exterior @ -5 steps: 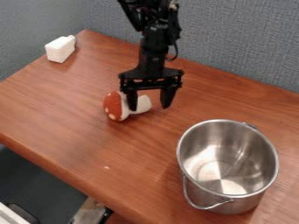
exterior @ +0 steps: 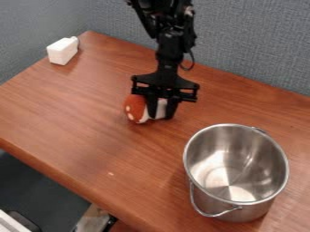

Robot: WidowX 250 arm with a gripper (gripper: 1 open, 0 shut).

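A red-and-white toy [exterior: 137, 110], resembling a mushroom, lies on its side on the wooden table. My black gripper [exterior: 161, 107] is over it, fingers down either side of the white part and shut on it. A steel pot [exterior: 237, 172] with a wire handle stands at the front right of the table.
A white block [exterior: 63, 50] sits at the back left. The table [exterior: 67, 109] is clear to the left and in front of the toy. A grey partition [exterior: 260, 50] runs along the back.
My fingers have closed from wide apart onto the toy. Over the last second the arm and toy have shifted slightly to the right.
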